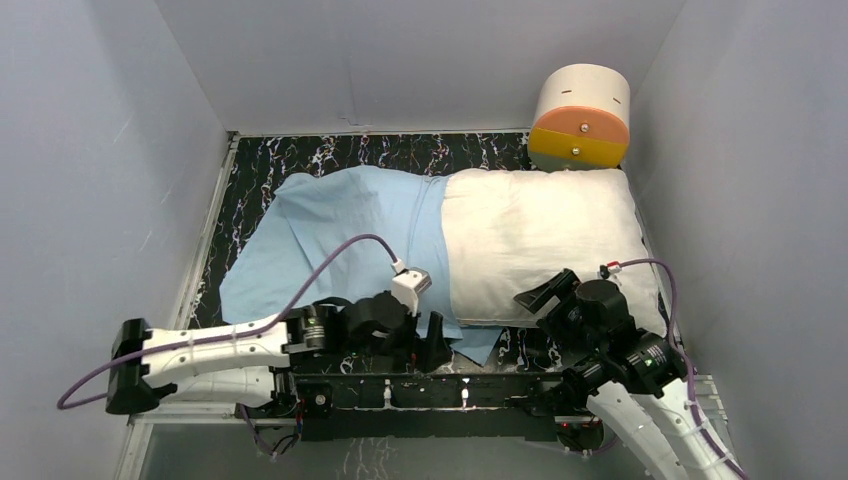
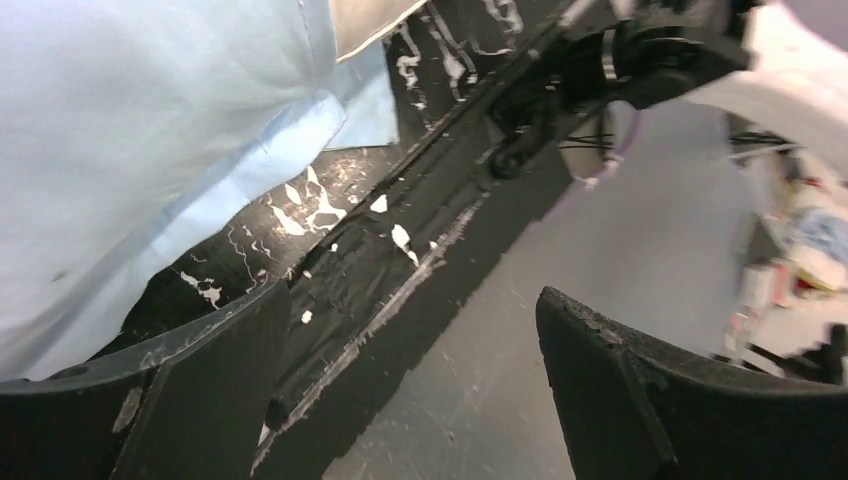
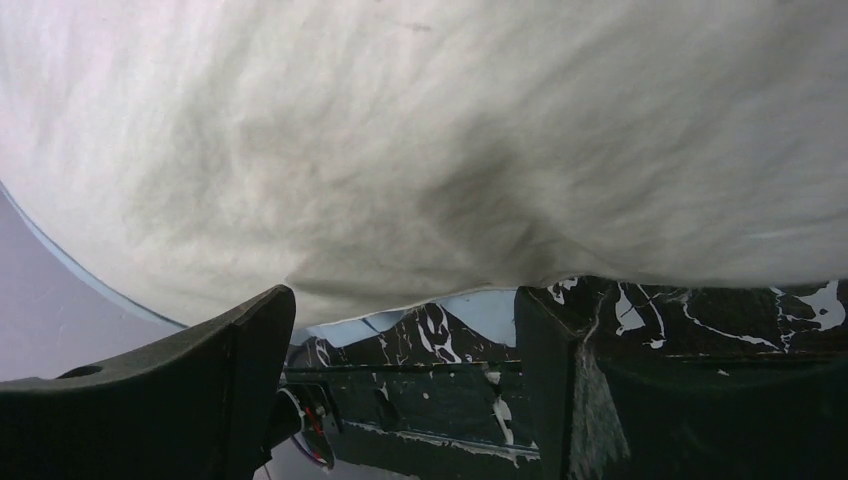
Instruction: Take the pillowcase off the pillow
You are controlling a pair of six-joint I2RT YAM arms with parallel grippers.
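Observation:
The light blue pillowcase [image 1: 350, 220] covers the left half of the pillow, its corner flap [image 1: 478, 342] hanging out at the front. To the right the cream pillow [image 1: 540, 235] lies bare. Open and empty, my left gripper [image 1: 425, 348] is at the front edge of the table, beside the flap; the left wrist view shows the blue cloth [image 2: 150, 130] off to the upper left. My right gripper [image 1: 540, 300], also open, is over the pillow's front edge. In the right wrist view, cream fabric [image 3: 400, 150] fills the space above the parted fingers [image 3: 250, 370].
A rounded box with orange and yellow bands [image 1: 580, 120] stands at the back right, close behind the pillow. Grey walls [image 1: 110, 150] enclose the sides and back. Bare black marbled table [image 1: 400, 150] shows behind the pillow. A black bar [image 1: 430, 420] runs along the front.

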